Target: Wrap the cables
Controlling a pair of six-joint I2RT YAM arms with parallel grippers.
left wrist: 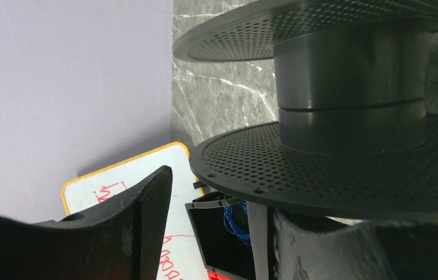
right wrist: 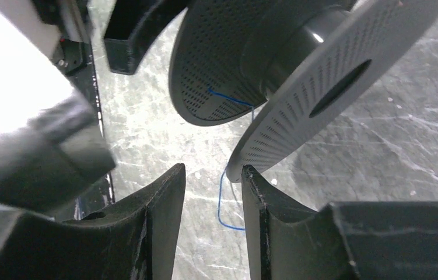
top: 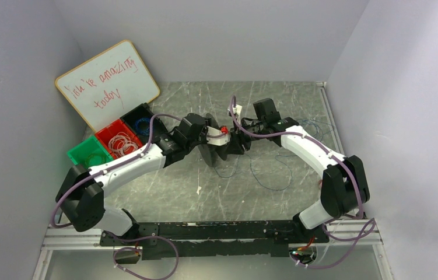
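A dark spool (top: 206,153) with two perforated flanges (left wrist: 245,166) stands between my arms, near mid-table in the top view. My left gripper is open; one finger (left wrist: 153,216) is clear of the spool and the other is partly behind the lower flange's edge. In the right wrist view, my right gripper is open at the near flange (right wrist: 298,111), whose lower edge lies close to one fingertip (right wrist: 250,178); contact is unclear. A thin blue cable (right wrist: 220,204) runs down from the spool to the table.
Loose blue cable curves across the table (top: 245,201) and coils (top: 315,127) at the right. Black, red (top: 107,133) and green (top: 76,154) bins with cables sit at the left, beside a whiteboard (top: 94,105). The front of the table is mostly clear.
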